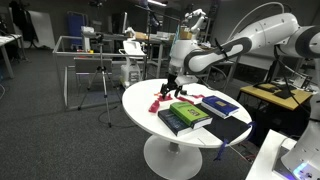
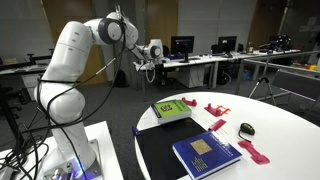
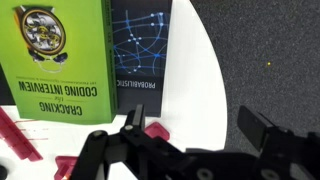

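A green book (image 3: 62, 55) titled "Cracking the Coding Interview" lies on the round white table (image 1: 145, 98). Beside it in the wrist view is a dark book (image 3: 140, 45) with a blue graph pattern, partly covered by the green one. A blue book (image 2: 205, 153) rests nearer the camera in exterior view 2. My gripper hangs above the table edge, its fingers wide apart and nothing between them; in exterior view 1 it is well above the table, over the red pieces behind the books.
Several red objects (image 2: 250, 152) and a small dark item (image 2: 246, 131) are scattered on the table. A black flat sheet (image 1: 228, 128) lies beside the books. Past the rim is grey carpet (image 3: 275, 60).
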